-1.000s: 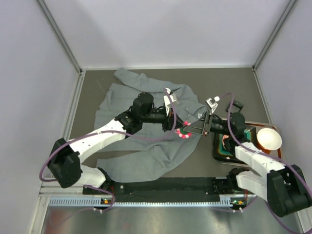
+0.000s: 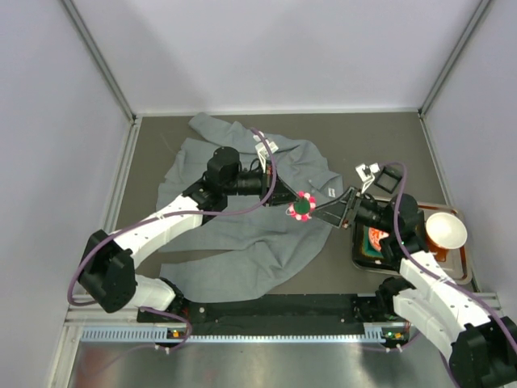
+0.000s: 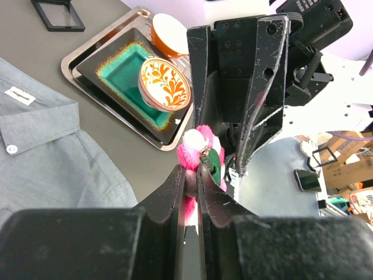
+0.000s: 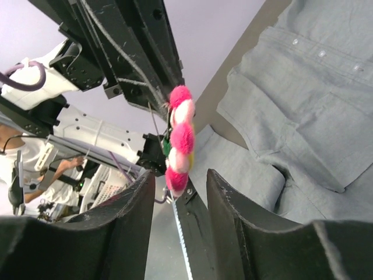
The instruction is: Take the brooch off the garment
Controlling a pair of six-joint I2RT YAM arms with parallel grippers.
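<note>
The pink-and-white flower brooch (image 2: 303, 206), with a green centre, is held in the air over the grey garment (image 2: 226, 238). My left gripper is shut on it; a metal pin shows beside it in the right wrist view (image 4: 180, 140). My right gripper (image 2: 319, 212) faces the brooch from the right, its fingers parted with nothing seen between them, just short of the brooch in its own view.
At the right a metal tray (image 2: 459, 257) holds a square green plate (image 3: 122, 81) and cups (image 3: 163, 81). A small black frame (image 2: 389, 176) lies behind the tray. Walls enclose the sides and back.
My left gripper has moved slightly left and back with the brooch. My right gripper has drawn a little to the right, leaving more space between the two.
</note>
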